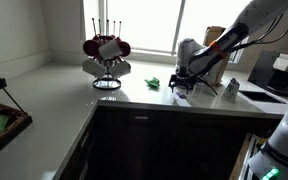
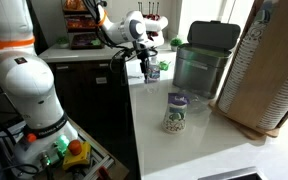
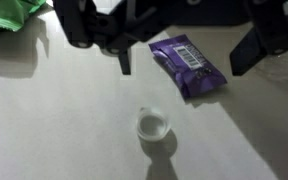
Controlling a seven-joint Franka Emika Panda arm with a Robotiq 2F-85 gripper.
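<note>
In the wrist view a purple packet (image 3: 189,65) with a white barcode label lies flat on the pale counter. It sits between and below the two dark fingers of my gripper, which stand wide apart with nothing held. A small round white cup or cap (image 3: 153,124) rests on the counter close to the packet. Part of a green bag (image 3: 16,15) shows at the upper left. From the first exterior view, the gripper (image 1: 180,90) hangs low over the counter near the purple packet (image 1: 181,96), and the green bag (image 1: 152,83) lies to its left.
A mug rack (image 1: 106,60) with red and white mugs stands on the counter's left part. To the right are a jar (image 1: 230,90) and a cardboard box (image 1: 215,70). A grey bin (image 2: 196,75) stands behind in the second exterior view. The counter's left side is otherwise bare.
</note>
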